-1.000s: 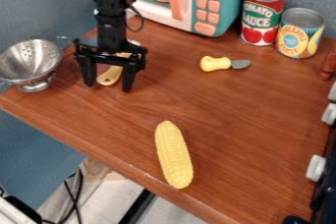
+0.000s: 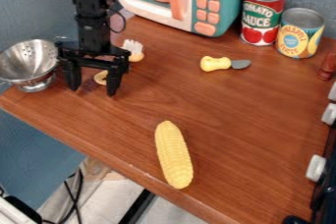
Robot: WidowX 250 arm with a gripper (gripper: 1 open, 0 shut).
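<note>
My black gripper (image 2: 92, 81) hangs at the back left of the wooden table, just right of a metal colander (image 2: 27, 65). Its fingers are spread apart, low over a small pale yellow utensil that is largely hidden behind them. Whether anything sits between the fingertips is hard to tell. A yellow corn cob (image 2: 174, 154) lies at the front. A small yellow-handled tool (image 2: 215, 64) with a metal tip lies near the middle back.
A teal toy microwave (image 2: 210, 2), a tomato can (image 2: 261, 17) and another can (image 2: 300, 33) stand along the back. A dark appliance (image 2: 321, 169) edges the right side. The table's middle is clear.
My gripper has moved left, toward the colander, over the last second. The corn, cans and yellow-handled tool have stayed put.
</note>
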